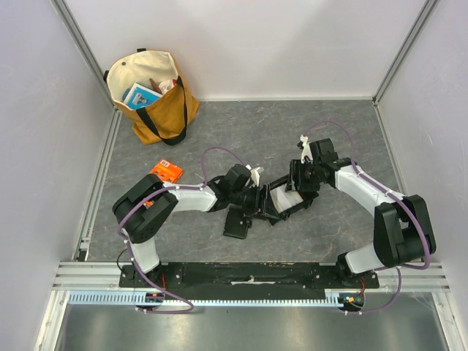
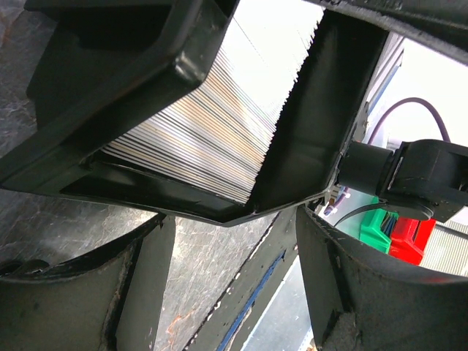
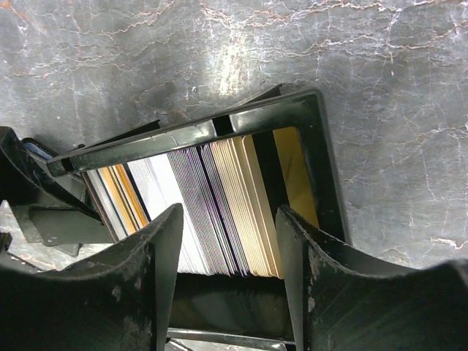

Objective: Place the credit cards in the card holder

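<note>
The black card holder [image 1: 279, 213] lies in the middle of the table, packed with rows of cards, white, cream, purple and yellow at the edges in the right wrist view. My left gripper is open at the holder's near end, below its rim [image 2: 175, 84], with no card visible between its fingers. My right gripper hangs over the cards [image 3: 197, 197] from the right, its fingers part open, tips at the cream and purple section. Whether it touches them is unclear.
A dark flat object [image 1: 235, 225] lies left of the holder. An orange item [image 1: 165, 170] lies farther left, and a yellow tote bag [image 1: 150, 95] stands at the back left. The back middle of the table is clear.
</note>
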